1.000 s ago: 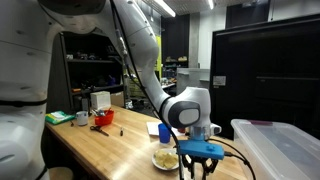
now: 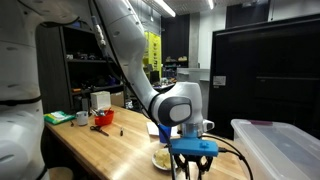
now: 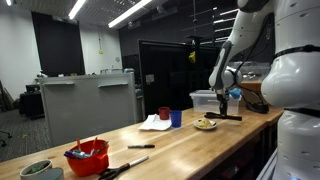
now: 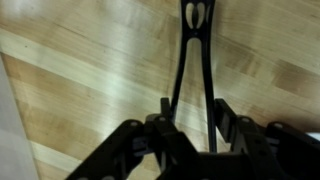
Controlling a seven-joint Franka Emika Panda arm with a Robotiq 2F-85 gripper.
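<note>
In the wrist view my gripper is shut on black tongs (image 4: 207, 75). Their two arms run between my fingers, and their joined end with two slots points to the top of the frame. Pale wooden table shows beneath them. Exterior view 1 has the gripper (image 2: 194, 168) low over the table's near right part, its fingertips small and partly cut off by the lower edge. From exterior view 2 the arm (image 3: 222, 88) stands at the far right of the table, close to the plate of food (image 3: 205, 124).
Beside the plate are a blue cup (image 3: 176, 118), a red mug (image 3: 164, 113) and a white cloth (image 3: 152, 124). A red basket (image 3: 87, 157) of utensils stands at the other end. Right of the arm is a large clear bin (image 2: 275, 148). Mid-table is mostly free.
In exterior view 1 the gripper has shifted slightly left. It now covers more of the blue cup and of the plate of food, which stay in place.
</note>
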